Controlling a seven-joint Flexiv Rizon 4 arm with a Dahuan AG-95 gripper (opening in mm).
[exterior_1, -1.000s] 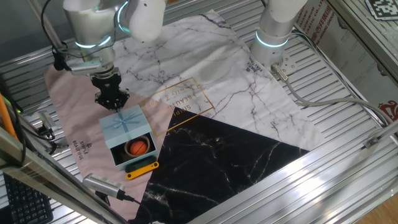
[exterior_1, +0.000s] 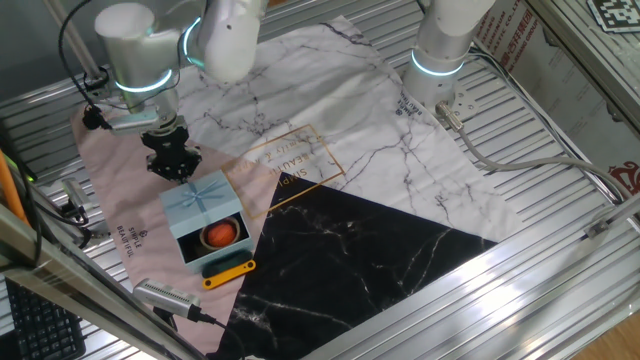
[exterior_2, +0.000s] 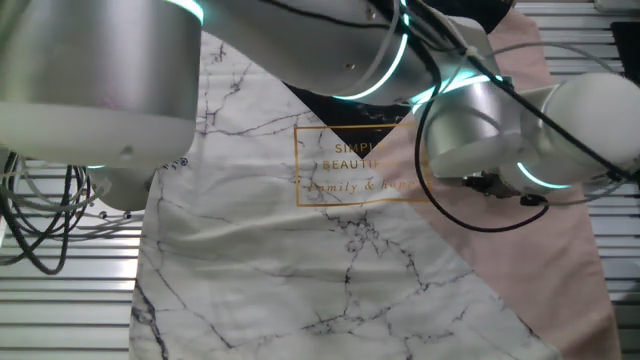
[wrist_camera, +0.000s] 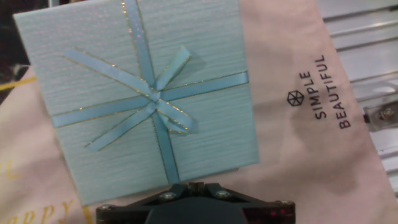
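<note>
A light blue gift box (exterior_1: 212, 249) stands on the pink part of the cloth. Its lid (exterior_1: 197, 200), tied with a ribbon bow (wrist_camera: 154, 98), covers the back portion only. Through the uncovered front part, a round orange-red item (exterior_1: 221, 234) shows inside a tan ring. My gripper (exterior_1: 183, 180) is at the lid's back edge, its fingertips together and nothing visible between them. In the wrist view the gripper overlaps the lid's lower edge; whether it touches the lid, I cannot tell. Box and gripper tips are hidden behind the arm in exterior view 2.
A yellow-and-black tool-like item (exterior_1: 230, 274) lies against the box's front. A silver device (exterior_1: 167, 297) with a cable sits at the cloth's near left edge. The marble-patterned cloth (exterior_1: 370, 220) is clear to the right; my arm's base (exterior_1: 435, 75) stands at the back.
My gripper has shifted slightly to the left in exterior view 1, along with the arm. The box, lid and orange-red item look unmoved.
</note>
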